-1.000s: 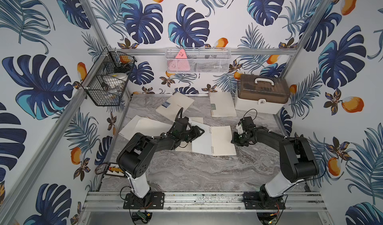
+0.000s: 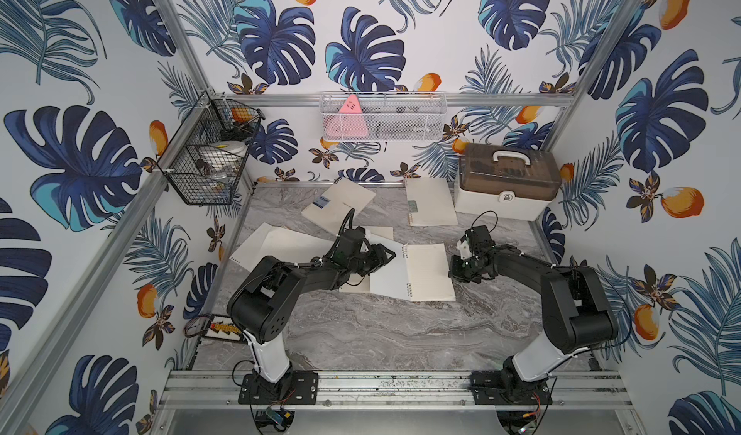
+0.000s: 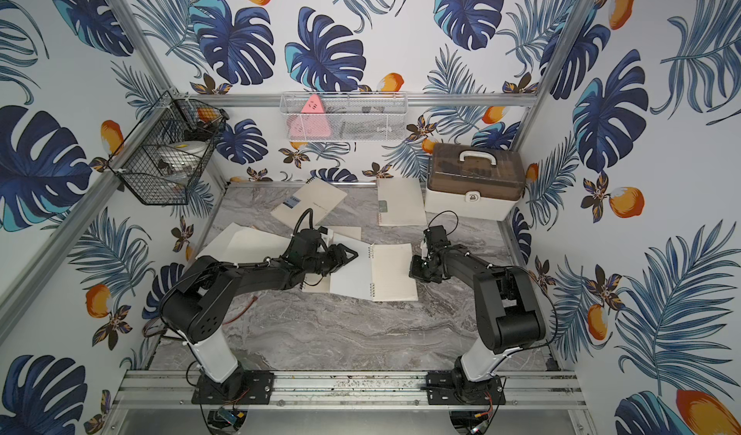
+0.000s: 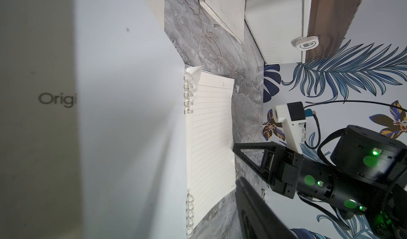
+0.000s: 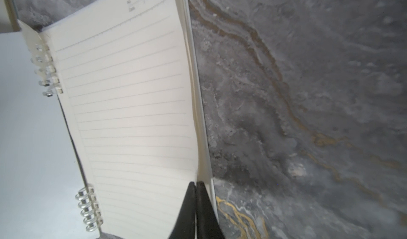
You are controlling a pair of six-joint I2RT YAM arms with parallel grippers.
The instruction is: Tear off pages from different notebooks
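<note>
An open spiral notebook [image 2: 428, 273] lies mid-table, its lined right page flat and its plain white left side [image 4: 127, 145] filling much of the left wrist view. My left gripper [image 2: 362, 269] is low over the left side; its fingers are mostly out of its wrist view, so its opening is unclear. My right gripper is shut at the lined page's right edge, fingertips together; whether paper is between them I cannot tell. A small raised paper piece [image 5: 34, 48] sits at the upper rings. Other notebooks [image 2: 430, 203] [image 3: 307, 202] lie behind, and loose open paper [image 2: 281, 246] lies left.
A storage box [image 2: 505, 184] stands at the back right. A black wire basket [image 2: 208, 165] and a white mesh basket [image 2: 409, 122] hang on the rails. The front of the table [image 2: 417, 334] is clear but for a flat orange-patterned item and a reddish strap at the left; the area right of my right arm is clear too.
The open notebook has shifted very slightly left. Both arms look almost unmoved.
</note>
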